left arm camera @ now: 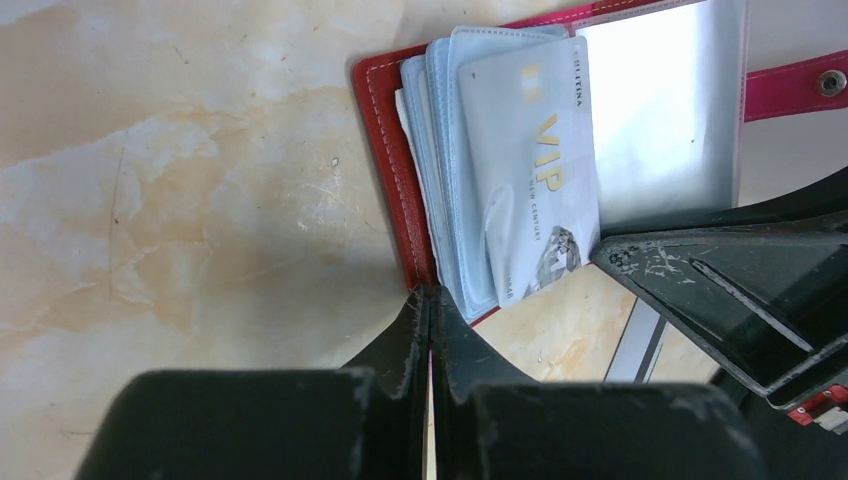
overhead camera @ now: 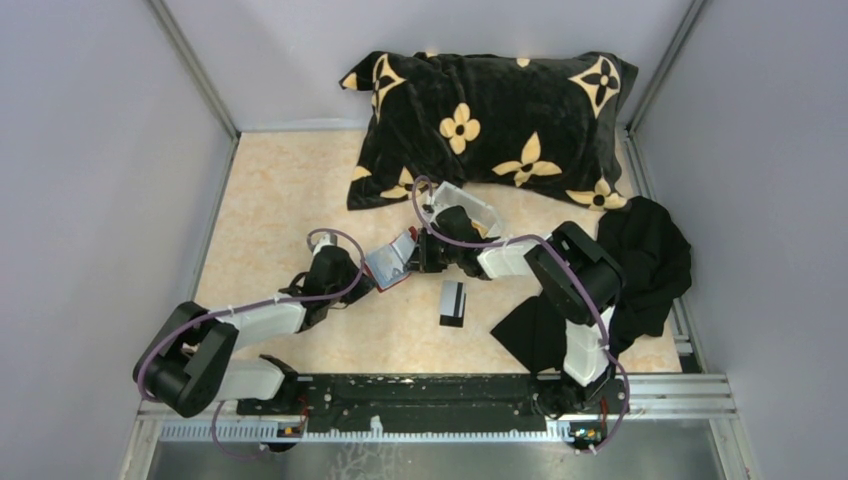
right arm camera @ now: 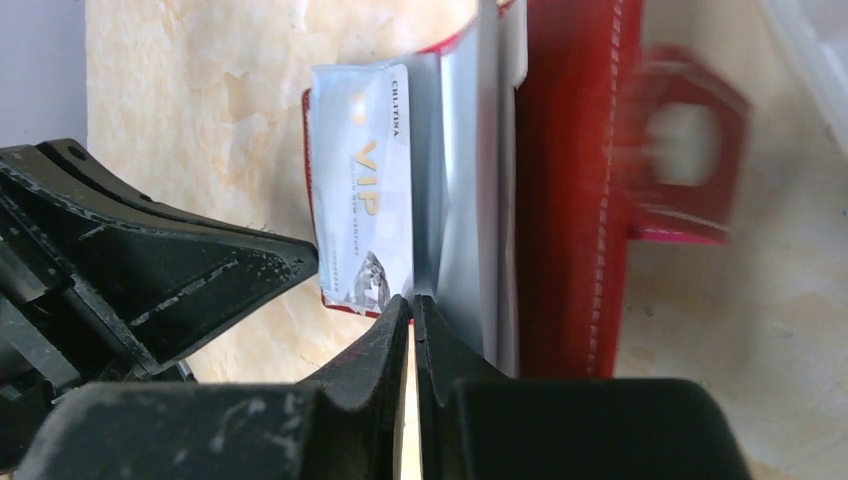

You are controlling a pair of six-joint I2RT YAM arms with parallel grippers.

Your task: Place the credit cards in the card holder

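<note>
The red card holder (overhead camera: pixel 385 266) lies spread open between my two grippers, its pale clear sleeves fanned out. A white VIP card sits in one sleeve, and the same card (right arm camera: pixel 362 190) shows in the right wrist view. My left gripper is shut at the holder's lower left corner; whether the thin cover edge is pinched is hidden. At the sleeves' lower edge, beside the card, my right gripper is shut with nothing visible between its fingers. A silver card with a dark stripe (overhead camera: pixel 452 303) lies on the table.
A white open tray (overhead camera: pixel 482 210) stands behind the right gripper. Further back lies a black patterned cushion (overhead camera: pixel 490 125); dark cloth (overhead camera: pixel 640 270) covers the right side. The table is bare at left and front.
</note>
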